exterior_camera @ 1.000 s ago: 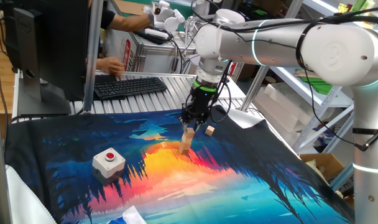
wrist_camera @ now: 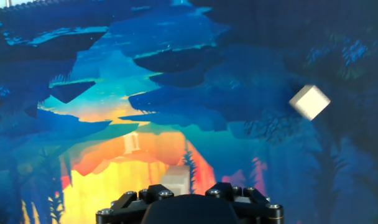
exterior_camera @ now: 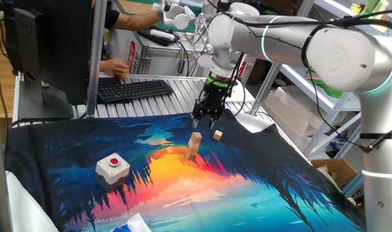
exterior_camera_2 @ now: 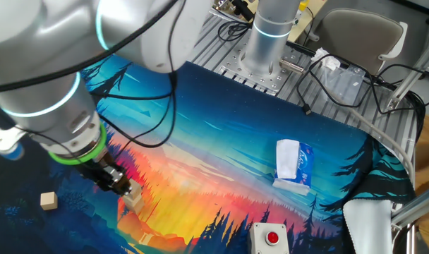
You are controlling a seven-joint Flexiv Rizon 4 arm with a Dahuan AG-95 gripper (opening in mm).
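A small stack of light wooden blocks [exterior_camera: 193, 147] stands on the printed cloth, its upper part slightly offset from the lower. My gripper [exterior_camera: 204, 124] hangs above and just behind it, its fingers spread, with nothing visible between them. The same stack [exterior_camera_2: 133, 197] is partly covered by the gripper [exterior_camera_2: 118, 182] in exterior view 2. From the wrist, a pale block top [wrist_camera: 176, 179] shows beyond the open gripper. Apart from the stack lies a single wooden cube [exterior_camera: 217, 135], which is also the pale cube [wrist_camera: 310, 102] at the right of the wrist view.
A grey box with a red button [exterior_camera: 113, 170] sits on the cloth, as does a blue and white tissue pack [exterior_camera_2: 293, 166]. A keyboard [exterior_camera: 135, 91] and monitor stand behind, near a person's hand [exterior_camera: 115, 67]. Much of the cloth is bare.
My gripper has risen and shifted away from the top of the stack, and its fingers now stand clear of it. The stack and the single cube have stayed in place.
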